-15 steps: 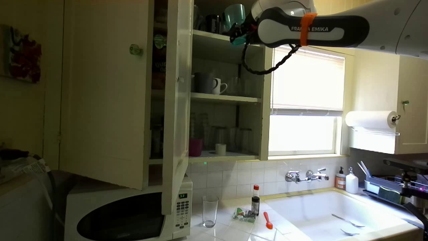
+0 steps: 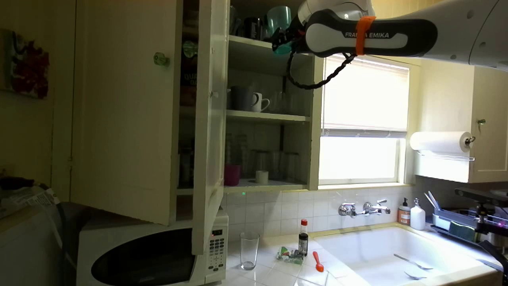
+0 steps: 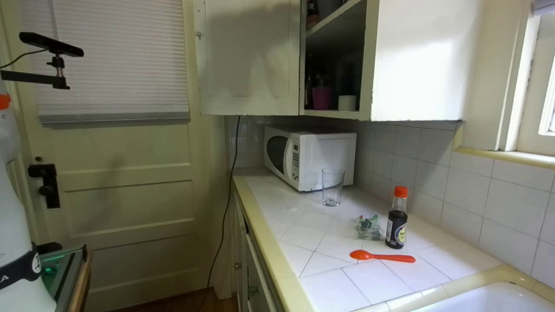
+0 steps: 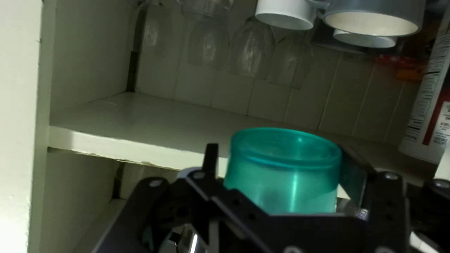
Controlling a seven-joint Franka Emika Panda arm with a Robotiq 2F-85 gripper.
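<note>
A translucent teal cup [image 2: 279, 18] is at the top shelf of the open cabinet, partly hidden by my gripper [image 2: 281, 39]. Its lower end shows below the dark fingers, in front of the shelf edge. Seen from the wrist, which looks upside down, the teal cup [image 4: 282, 181] sits between the fingers of my gripper. A narrow gap shows between the cup and the finger on the left of that view; the other finger is against or very near the cup. The fingers stand part open around it.
The cabinet door [image 2: 209, 124] hangs open left of the shelves. Mugs [image 2: 241, 98] stand on the middle shelf [image 2: 266, 116]. Below, the counter carries a clear glass [image 3: 333, 187], a dark sauce bottle [image 3: 396, 221] and a red spoon [image 3: 382, 256], beside the sink [image 2: 395, 252].
The arm, gripper and teal cup look almost unmoved over the last second. I see no clear difference apart from the microwave's display.
</note>
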